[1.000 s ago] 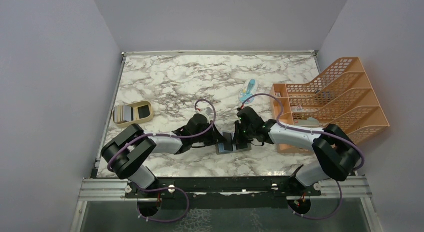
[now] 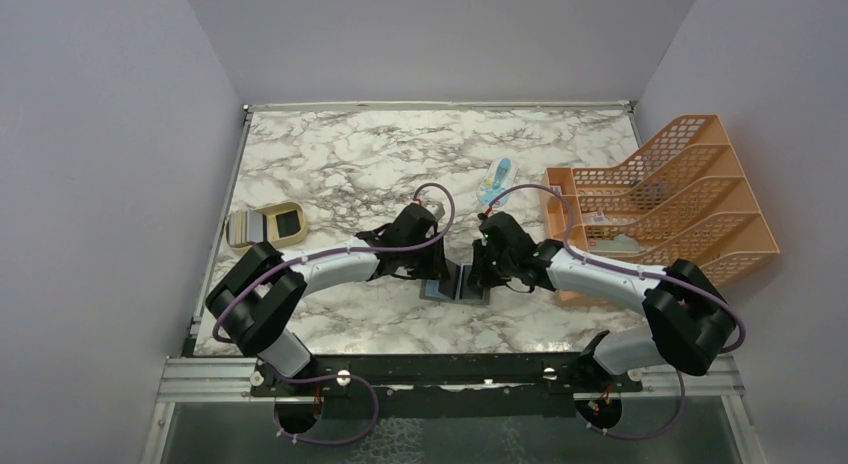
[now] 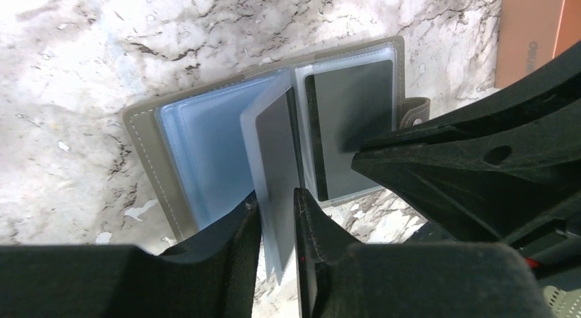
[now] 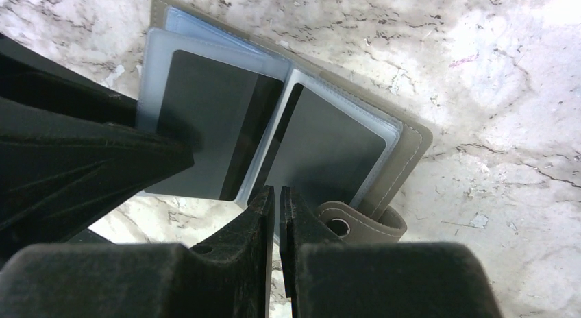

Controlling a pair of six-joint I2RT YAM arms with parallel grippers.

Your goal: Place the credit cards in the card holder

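The open card holder (image 2: 455,289) lies at the table's front centre, with a grey cover and clear sleeves. In the left wrist view one clear page (image 3: 277,140) stands raised over a blue sleeve (image 3: 209,140); its lower edge passes between the fingers of my part-open left gripper. Whether they pinch it does not show. My right gripper is slightly open over the near edge of a dark sleeve (image 4: 329,143), beside the snap strap (image 4: 366,224); no card shows between its fingers. Several cards (image 2: 247,227) sit in the tan tray (image 2: 292,239) at far left.
An orange rack (image 2: 660,199) stands at the right. A small blue and white item (image 2: 497,181) lies behind the right gripper. The back of the marble table (image 2: 400,149) is clear. Both grippers stand close together over the holder.
The card holder has slid slightly left. My left gripper has shifted right over it, while my right gripper has risen and made a small move right.
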